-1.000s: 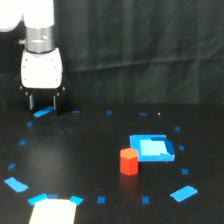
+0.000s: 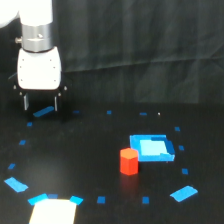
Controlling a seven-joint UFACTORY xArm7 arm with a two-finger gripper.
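Note:
A white robot gripper (image 2: pixel 40 99) hangs at the upper left, above the black table, its fingers apart with nothing seen between them. A red hexagonal block (image 2: pixel 129 162) stands right of the table's middle. Just behind it lies a shallow blue tray (image 2: pixel 166 139) with a pale, light-blue piece (image 2: pixel 152 148) inside. A pale cream square (image 2: pixel 52 212) sits at the bottom left, cut off by the frame edge.
Blue tape strips (image 2: pixel 182 194) and small blue marks are spread on the black table (image 2: pixel 85 160). The middle and left of the table are clear. A dark curtain hangs behind.
The gripper has shifted slightly left. The block, tray and square are unchanged.

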